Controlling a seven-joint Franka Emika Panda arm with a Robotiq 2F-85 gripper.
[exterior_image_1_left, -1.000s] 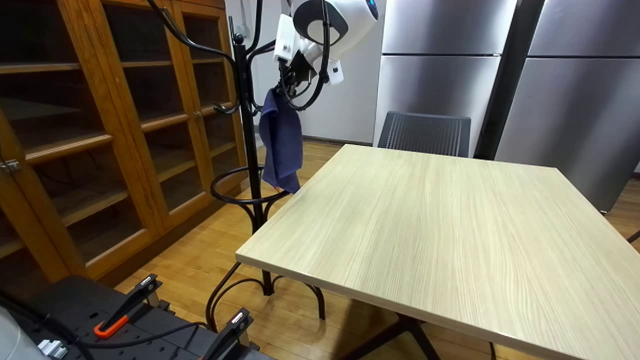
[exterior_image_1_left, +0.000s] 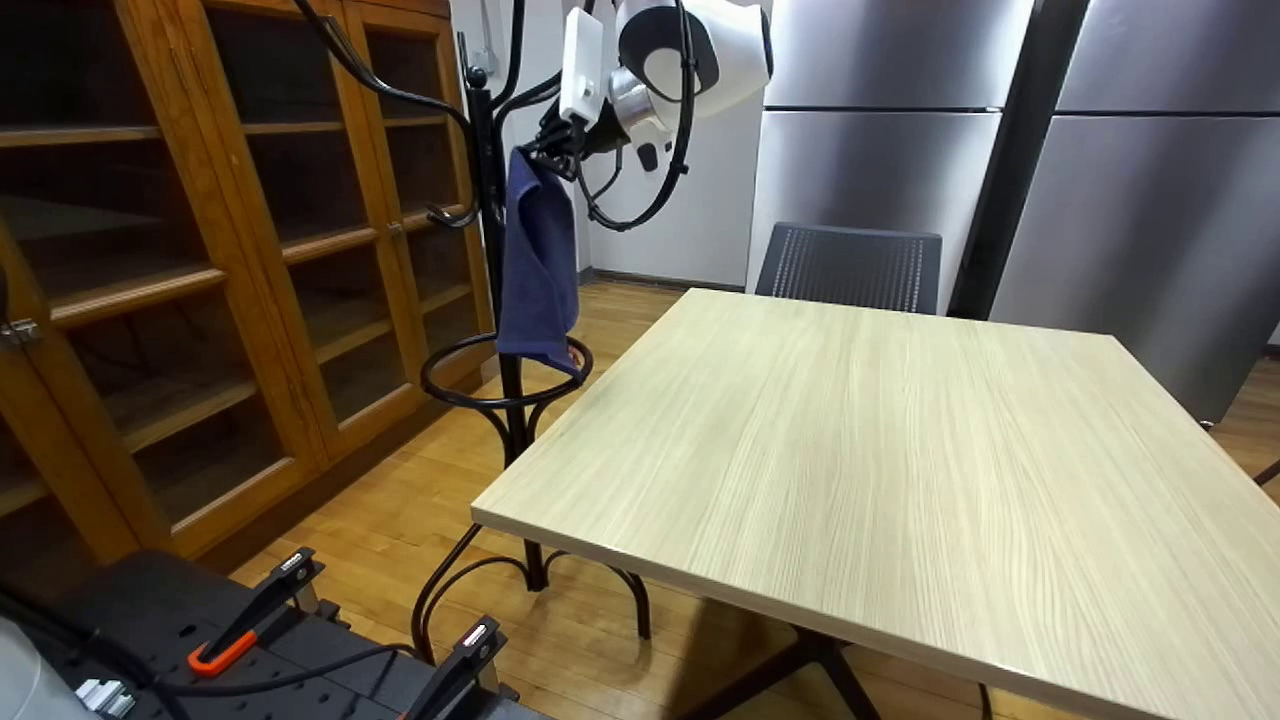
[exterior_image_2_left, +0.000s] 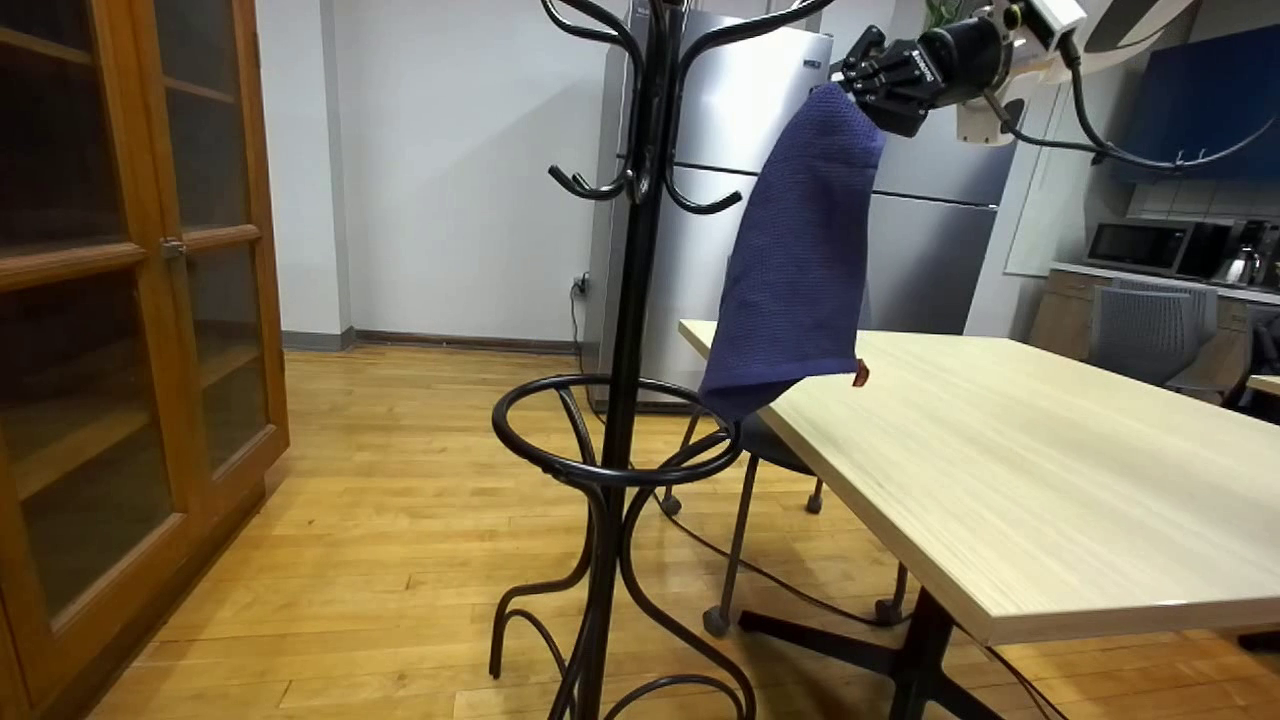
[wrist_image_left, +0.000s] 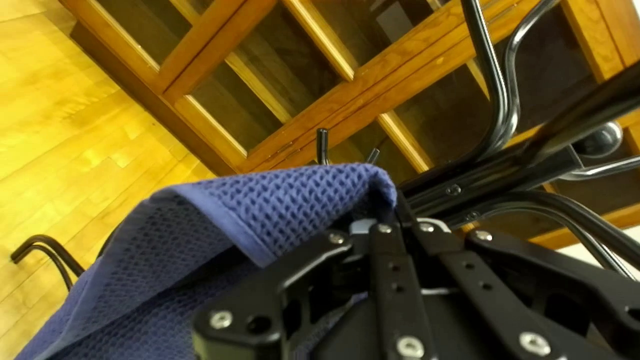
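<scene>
A dark blue waffle-weave towel (exterior_image_2_left: 801, 246) hangs down from my gripper (exterior_image_2_left: 847, 79), which is shut on its upper end. In the wrist view the towel's folded edge (wrist_image_left: 300, 201) runs up to the closed fingertips, and its lower part spreads out to the left. The black coat rack (exterior_image_2_left: 639, 276) stands close by, with its pole and curved hooks (wrist_image_left: 501, 78) just beyond the fingers (wrist_image_left: 390, 264). Exterior view 1 has the towel (exterior_image_1_left: 537, 264) overlapping the pole, with the gripper (exterior_image_1_left: 536, 156) level with the hooks.
The rack's lower ring (exterior_image_2_left: 528, 446) lies near the towel's bottom edge. A bare light wood table (exterior_image_1_left: 888, 456) stands to the right. Glass-door wooden cabinets (exterior_image_1_left: 192, 276) line the left side. Beyond the table are a dark chair (exterior_image_1_left: 852, 266) and steel refrigerators (exterior_image_1_left: 882, 168).
In exterior view 1, the gripper and the towel have moved left and slightly up, closer to the rack. The towel stays in the gripper.
</scene>
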